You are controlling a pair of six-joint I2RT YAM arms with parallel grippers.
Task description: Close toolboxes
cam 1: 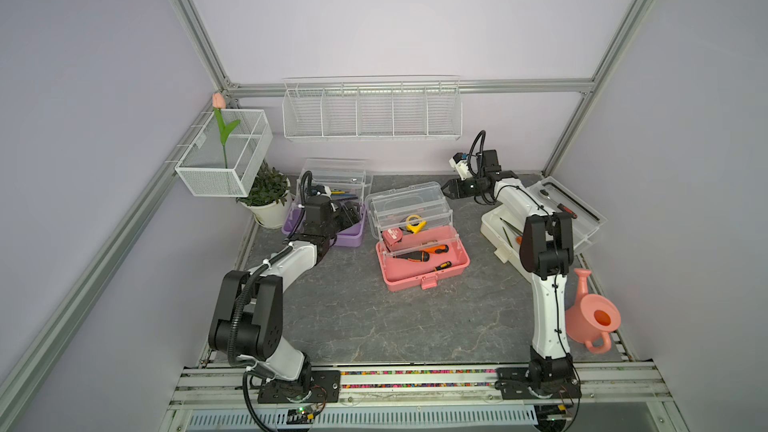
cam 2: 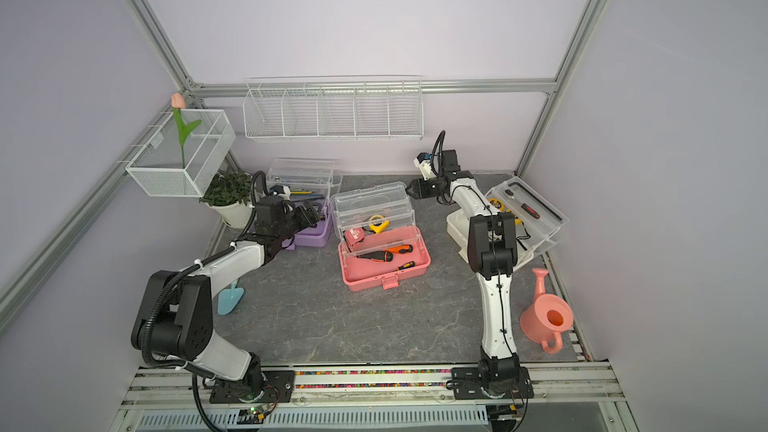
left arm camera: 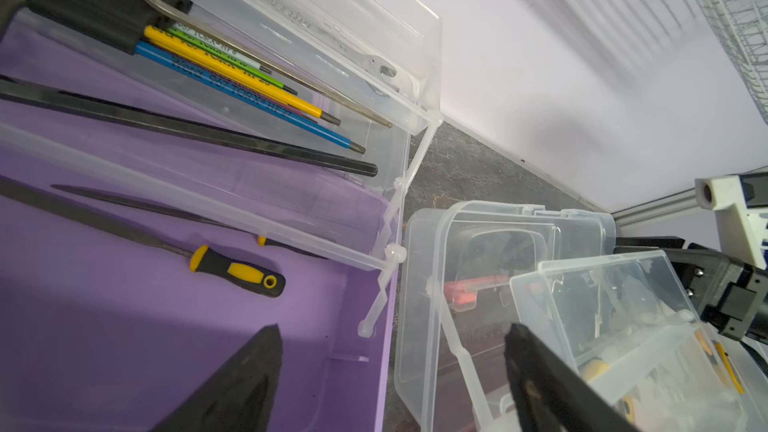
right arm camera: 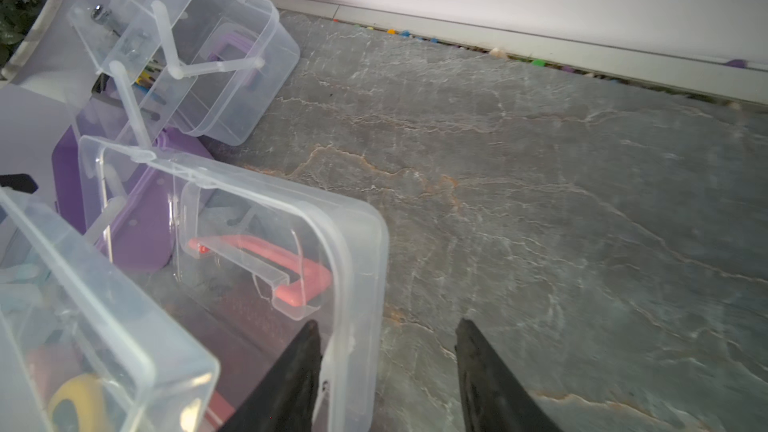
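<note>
Three toolboxes stand open: purple (cam 2: 320, 236) at back left, pink (cam 1: 408, 276) in the middle, cream (cam 1: 504, 248) at right. My left gripper (cam 1: 344, 216) hangs open over the purple box; in the left wrist view that box's tray holds drivers and rods, with a yellow-black tool (left arm camera: 244, 270) below. My right gripper (cam 1: 454, 188) stands open at the right end of the pink box's raised clear lid (right arm camera: 360, 232), nothing seen held between its fingers.
A pink watering can (cam 1: 588, 320) is at front right, a potted plant (cam 1: 268, 192) at back left. Wire baskets (cam 1: 372, 112) hang above. The front middle of the table is clear.
</note>
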